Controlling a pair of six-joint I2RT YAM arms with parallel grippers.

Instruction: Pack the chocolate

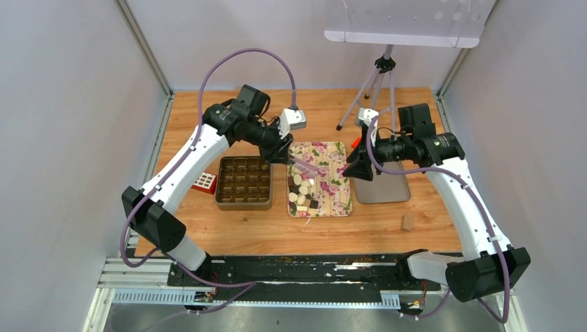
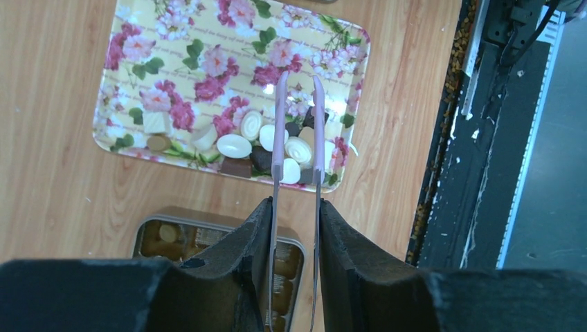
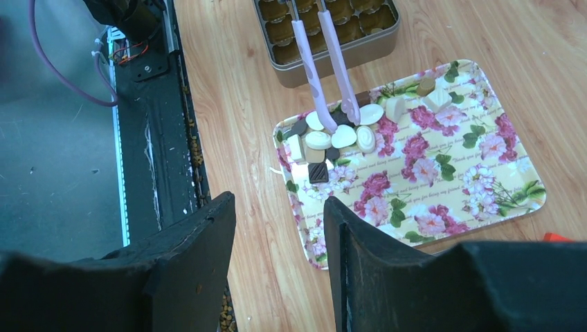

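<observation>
Purple-tipped tongs [image 2: 280, 131] stick out from my left gripper, whose black fingers press on both metal arms from outside. Their two tips stand apart over the chocolates. White, tan and dark chocolates [image 3: 318, 140] cluster at one end of the flowered tray [image 3: 443, 194]; a few lie along its edge. Beside the tray is the tin [image 1: 244, 206] with a compartment insert; a round tan piece [image 2: 168, 232] shows in one corner compartment. Over the tray's right side my right gripper is open, with nothing between its fingers.
A grey lid [image 1: 383, 193] lies right of the tray. Left of the tin sits a red-and-white box [image 1: 204, 182]. A small wooden block [image 1: 407, 222] is near the front right, and a tripod [image 1: 381, 76] stands behind. The black strip at the table's front edge is littered with brown crumbs and white bits.
</observation>
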